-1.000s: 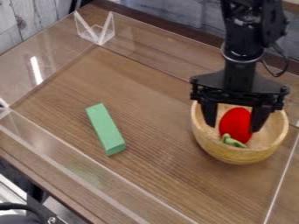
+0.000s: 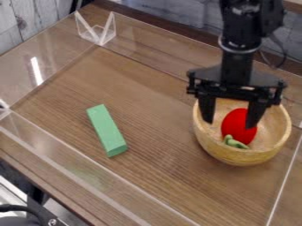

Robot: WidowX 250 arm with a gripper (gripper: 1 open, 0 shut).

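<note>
My black gripper hangs over the wooden bowl on the right of the table, its fingers spread apart, with nothing seen held between them. In the bowl sit a red object and, just in front of it, a small green item. The fingers reach down to about the bowl's back rim, one at each side.
A green bar lies on the left of the wooden table. A clear plastic V-shaped stand is at the back left. The middle and front of the table are clear.
The gripper has shifted slightly to the left over the last second. The bowl, its contents and the green bar look unmoved.
</note>
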